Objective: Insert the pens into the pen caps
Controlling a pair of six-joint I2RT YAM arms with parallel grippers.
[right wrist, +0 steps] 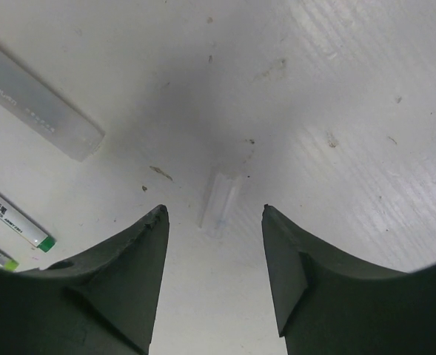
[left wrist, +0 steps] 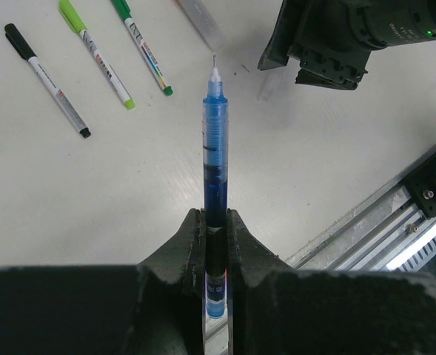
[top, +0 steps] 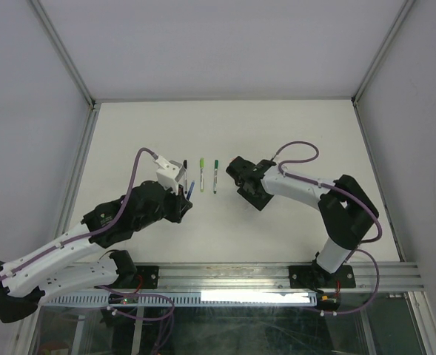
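Note:
My left gripper is shut on an uncapped blue pen (left wrist: 215, 133), tip pointing away from it. My right gripper stands open and points down over a small clear cap (right wrist: 221, 200) on the table, which shows between its fingertips in the right wrist view and faintly in the left wrist view. Capped pens lie behind: a black one (left wrist: 47, 81), a lime one (left wrist: 99, 55) and a green one (left wrist: 140, 48).
A translucent tube (right wrist: 40, 96) lies beside the green pen, partly hidden in the top view by my right arm. The white table (top: 158, 126) is clear at the back. Its front edge has a metal rail (top: 203, 272).

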